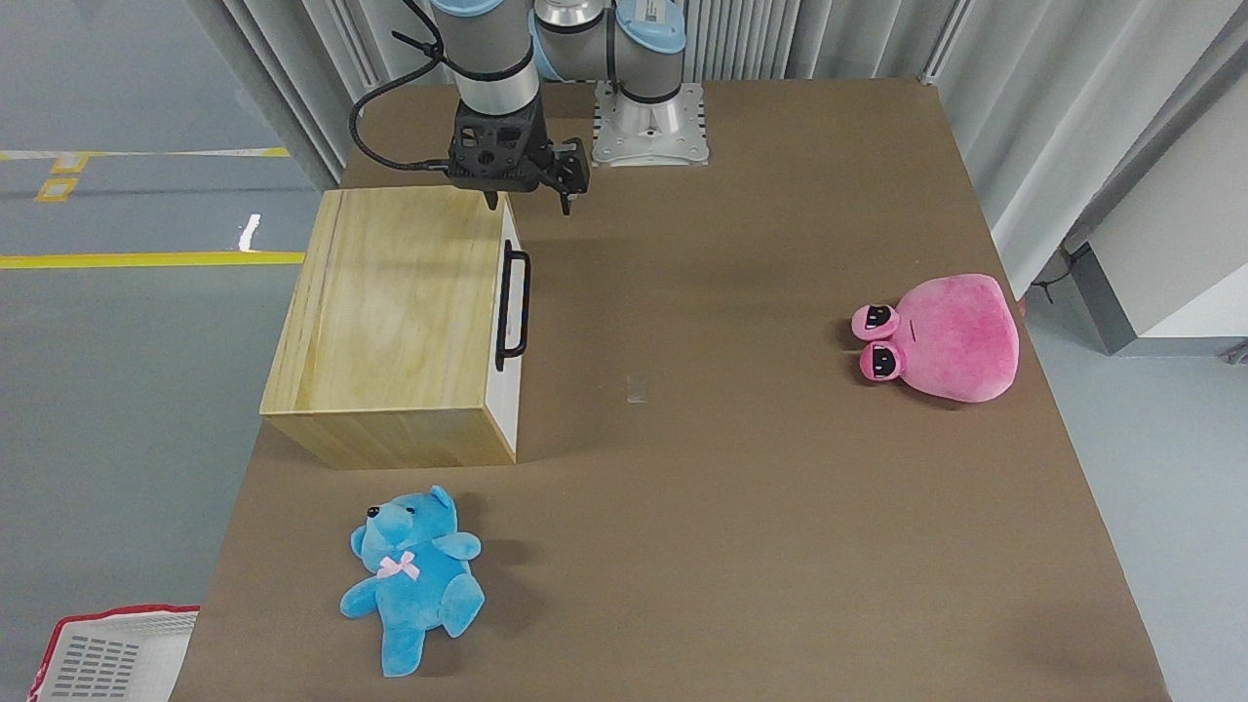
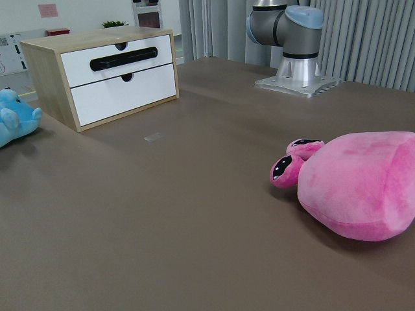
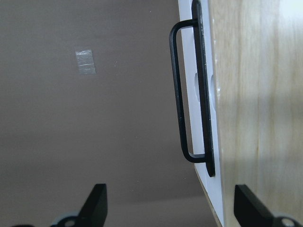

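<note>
A light wooden cabinet (image 1: 386,304) with white drawer fronts (image 2: 123,96) stands on the table, a black handle (image 3: 179,94) on its upper drawer, which is shut. My gripper (image 1: 528,201) hangs over the back end of the cabinet. In the wrist view its open fingers (image 3: 94,208) are at the bottom, with the handle ahead of them and nothing between them. A blue teddy bear (image 1: 411,585) lies in front of the cabinet, and a pink plush toy (image 1: 948,339) lies at the table's right.
The middle and front right of the brown table (image 1: 749,526) are clear. The arm's base (image 2: 295,84) stands at the back. A white basket (image 1: 117,661) sits beyond the table's left edge at the front.
</note>
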